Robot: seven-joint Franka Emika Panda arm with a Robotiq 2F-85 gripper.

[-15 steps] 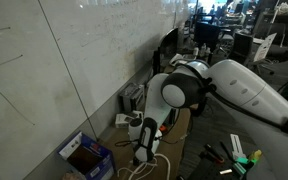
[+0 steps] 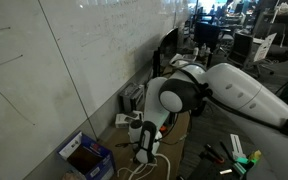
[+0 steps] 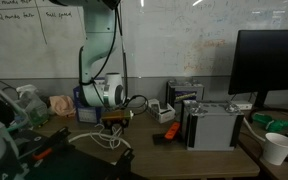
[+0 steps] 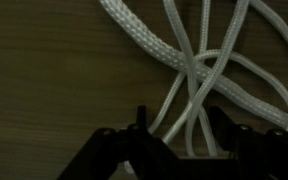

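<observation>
In the wrist view, a thick white braided rope (image 4: 144, 32) crosses dark wood, with several thinner white strands looped over it. My gripper points down at this crossing. Its two dark fingers stand apart, and strands pass through the gap between them; whether a finger touches any strand is unclear. The gripper (image 3: 115, 124) is low over the table in exterior view 2, where the white rope (image 3: 102, 138) lies in loose curves beside it. Exterior view 1 shows the rope (image 2: 158, 163) near the gripper, whose fingers are too small and dark to make out there.
A blue box (image 2: 87, 156) stands by the whiteboard wall. Across the table are a grey box (image 3: 212, 128), a red-and-black tool (image 3: 168, 135), a white mug (image 3: 278, 148) and a monitor (image 3: 267, 62). Bare wood shows left of the rope in the wrist view.
The arm has shifted only slightly in exterior view 1, the gripper staying low near the rope. Nothing else has visibly moved.
</observation>
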